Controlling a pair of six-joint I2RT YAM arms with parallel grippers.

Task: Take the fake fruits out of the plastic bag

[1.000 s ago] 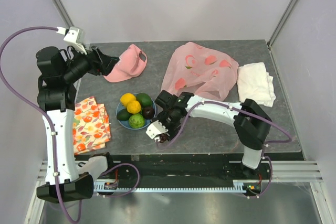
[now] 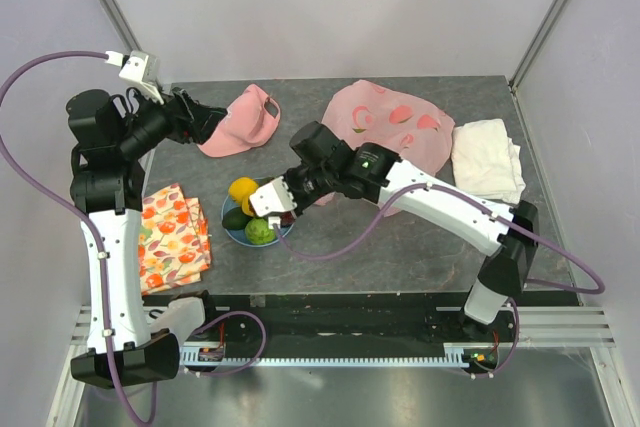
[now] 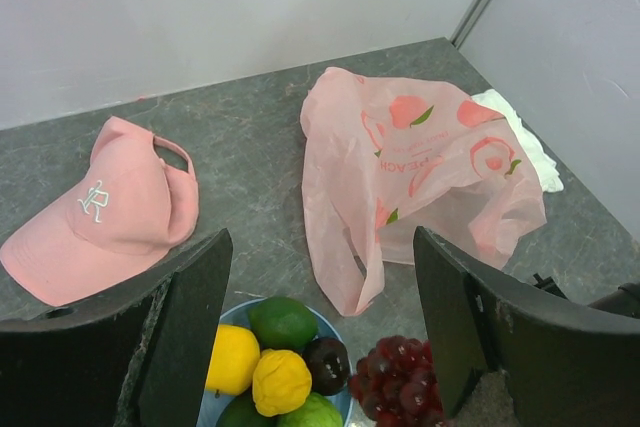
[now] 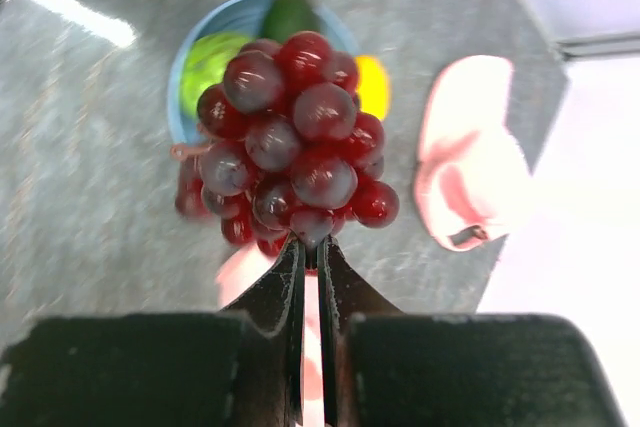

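Observation:
My right gripper is shut on a bunch of red grapes [image 4: 325, 112], held over the blue bowl [image 4: 185, 62]. In the left wrist view the bowl holds lemons [image 3: 232, 359], avocados [image 3: 283, 323], a dark round fruit [image 3: 328, 365] and a green fruit [image 3: 313, 413], with the grapes at its right. The pink plastic bag [image 2: 395, 117] lies crumpled at the back right. My left gripper [image 2: 205, 122] hangs high at the left, its fingers apart, nothing visible between them.
A pink cap [image 2: 240, 127] lies at the back, a patterned cloth [image 2: 170, 242] at the front left, a white towel [image 2: 485, 162] at the right. Bare mat shows at the front right.
The right arm has risen from the front of the mat and moved left over the bowl, carrying the grapes. The left arm has barely moved.

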